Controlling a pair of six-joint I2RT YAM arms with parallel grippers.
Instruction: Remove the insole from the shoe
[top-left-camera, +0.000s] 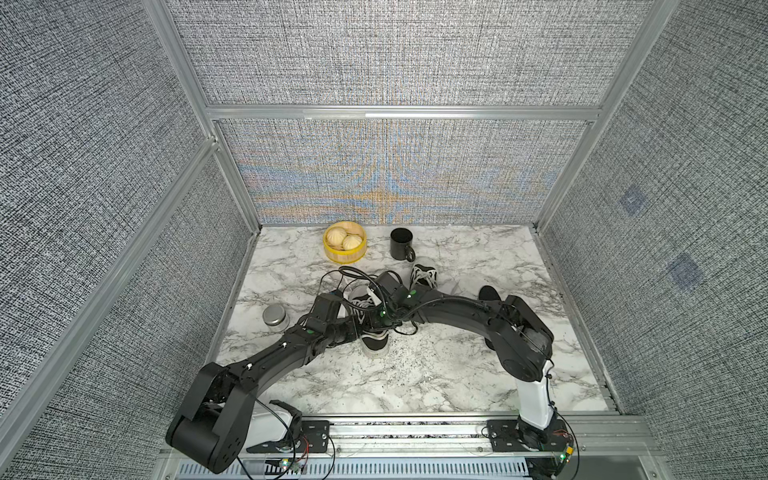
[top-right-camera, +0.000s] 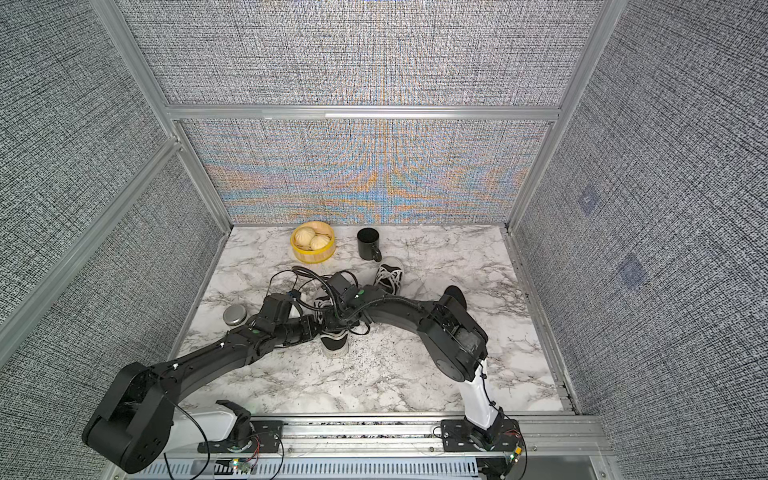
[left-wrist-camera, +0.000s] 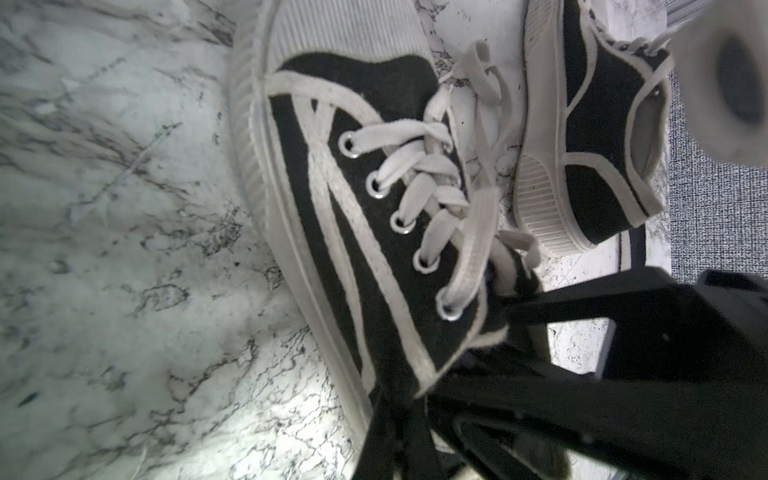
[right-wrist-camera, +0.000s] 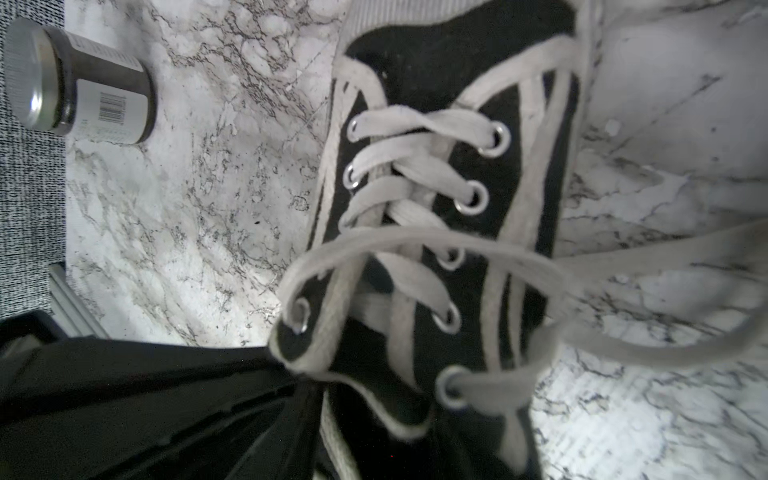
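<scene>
A black sneaker (left-wrist-camera: 344, 208) with white laces lies under both arms, toe away from the robot. At its left collar edge my left gripper is shut; whether cloth is between its fingers cannot be told. From the right, the right gripper reaches the shoe's opening. In the right wrist view the sneaker (right-wrist-camera: 432, 200) fills the middle, while the right fingertips are lost in the dark opening, so whether the gripper is open or shut is unclear. The inside of this shoe is hidden. A second sneaker (top-left-camera: 424, 277) stands farther back. At right lies a dark flat insole-like piece (top-left-camera: 488, 293), partly behind the right arm.
A steamer with buns (top-left-camera: 345, 254) and a black mug (top-left-camera: 401, 244) stand at the back. Left of the shoe is a lidded jar (right-wrist-camera: 96, 84). A loose lace (right-wrist-camera: 680, 256) trails across the shoe's right side. The front of the table is clear.
</scene>
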